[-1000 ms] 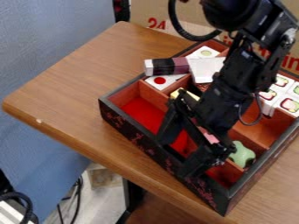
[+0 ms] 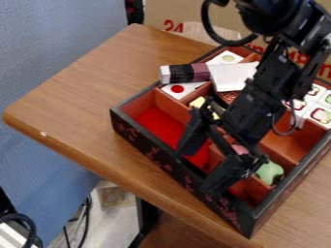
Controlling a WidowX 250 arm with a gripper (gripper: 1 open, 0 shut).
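A black robot arm reaches from the top right down into a compartmented box (image 2: 139, 136) with red-orange insides and dark patterned walls. Its gripper (image 2: 207, 160) hangs low over the front-middle compartments; whether anything is between its fingers is unclear. A pink item (image 2: 238, 149) is partly hidden behind it, and a pale green piece (image 2: 269, 172) lies in the right-front compartment. A small pale yellow item (image 2: 196, 103) shows behind the arm.
White cards with red marks (image 2: 179, 90) and a striped dark-and-white item (image 2: 184, 73) lie at the box's back. The wooden table (image 2: 77, 111) is clear on the left, ending beside a blue surface. A cardboard box stands behind.
The gripper and lower arm have shifted slightly, uncovering a little more of the box's middle. The objects in the box look unmoved.
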